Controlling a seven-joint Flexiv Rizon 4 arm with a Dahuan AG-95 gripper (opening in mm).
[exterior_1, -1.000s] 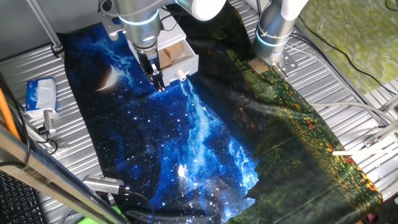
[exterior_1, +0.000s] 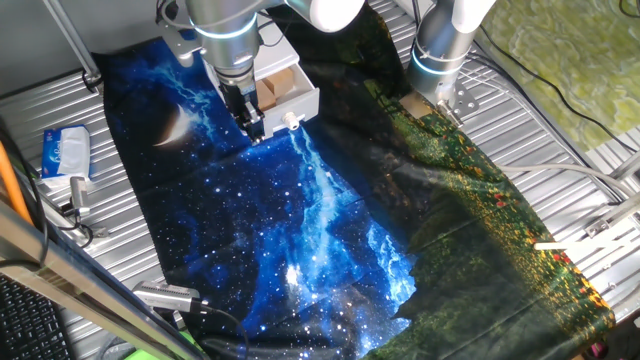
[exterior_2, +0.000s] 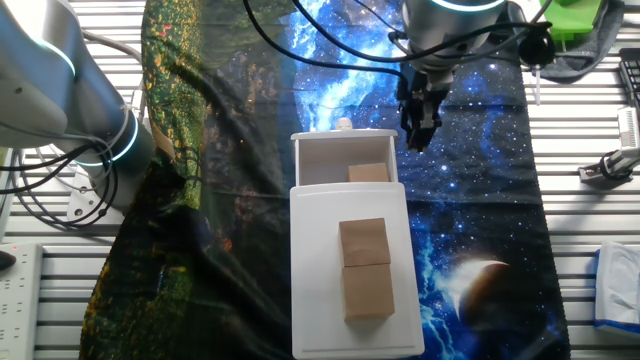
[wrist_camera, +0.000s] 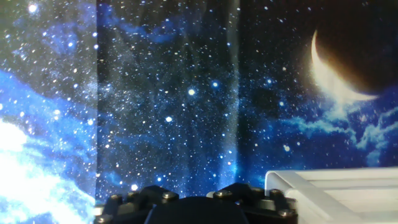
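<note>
My black gripper (exterior_1: 255, 137) points down over the blue starry cloth, just beside the front of a white drawer box (exterior_2: 305, 265). The box's drawer (exterior_1: 297, 108) is pulled out, and a white knob (exterior_1: 291, 121) sticks out from its front. Inside the drawer lies a brown block (exterior_2: 368, 173); two more brown blocks, a nearer block (exterior_2: 367, 291) and a farther block (exterior_2: 364, 241), rest end to end on the box top. Only the gripper's knuckles and a corner of the white box (wrist_camera: 311, 196) show low in the wrist view. Nothing is visibly held, and how far the gripper is open is unclear.
My own arm's base (exterior_1: 440, 60) stands at the cloth's far edge. Across the middle, the starry cloth (exterior_1: 300, 220) is clear, with slight folds. A white and blue packet (exterior_1: 66, 153) and a small metal device (exterior_1: 166, 296) lie off to the side.
The gripper's lower end looks slightly wider and turned compared with about a second ago. Drawer, blocks and cloth stay as they were.
</note>
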